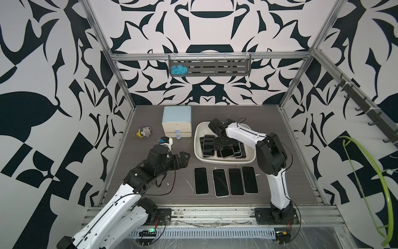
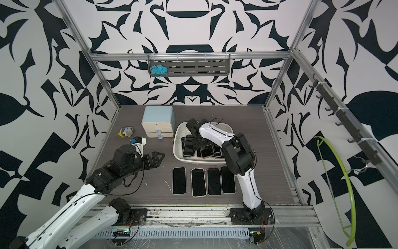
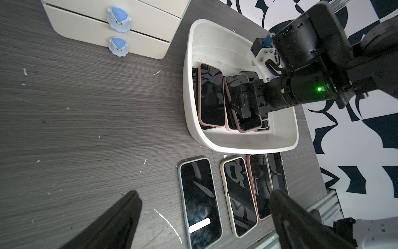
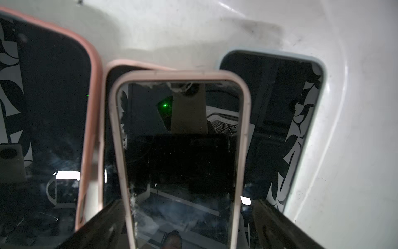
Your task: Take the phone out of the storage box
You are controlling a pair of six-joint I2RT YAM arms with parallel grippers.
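The white storage box (image 1: 198,150) holds several phones, some stacked. My right gripper is down inside it over a pink-framed phone (image 4: 178,157), open, its fingertips either side of that phone's frame in the right wrist view. Beside it lie another pink phone (image 4: 41,108) and a pale blue one (image 4: 273,91). My left gripper (image 1: 184,159) hangs open left of the box, above bare table, with nothing between its fingers. Four phones (image 1: 220,182) lie in a row on the table in front of the box.
A light blue-and-cream drawer unit (image 1: 176,120) stands left of the box, with a small plush toy (image 1: 144,131) further left. A grey rack (image 1: 215,66) hangs on the back wall. The left part of the table is largely clear.
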